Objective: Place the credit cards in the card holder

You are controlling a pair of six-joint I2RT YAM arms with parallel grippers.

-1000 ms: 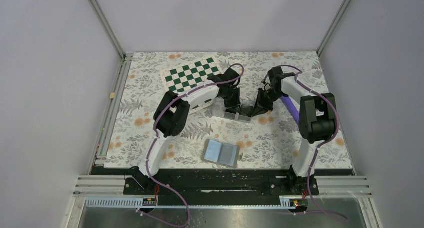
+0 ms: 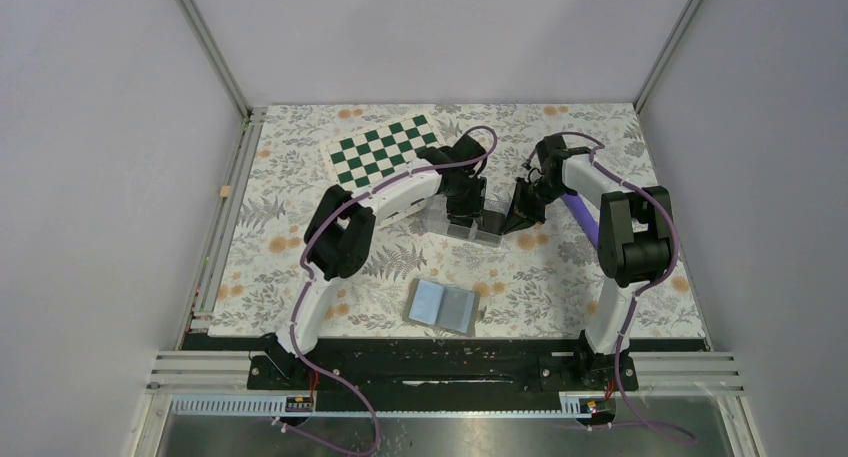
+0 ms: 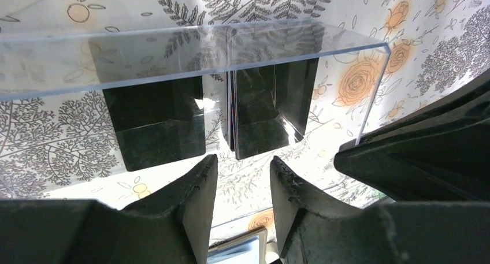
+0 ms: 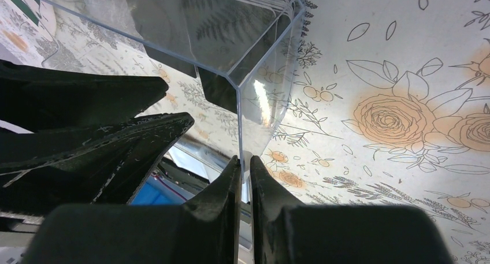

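A clear box (image 2: 489, 240) lies mid-table. Inside it, in the left wrist view, are two dark flat panels that look like cards: a left one (image 3: 156, 125) and a right one (image 3: 271, 114), with thin edges between them. My left gripper stands open at the box's mouth, nothing between its fingers. My right gripper is nearly shut around the thin wall of the clear box (image 4: 239, 96) at its right corner. An open booklet with blue and grey pages, probably the card holder (image 2: 443, 307), lies near the front edge.
Behind the left arm lies a green-and-white checkered board (image 2: 385, 149). A purple strip (image 2: 580, 217) runs beside the right arm. Open patterned tabletop (image 2: 540, 287) lies right of the booklet.
The left gripper has shifted slightly about the box. The right arm, the box and the booklet look unmoved.
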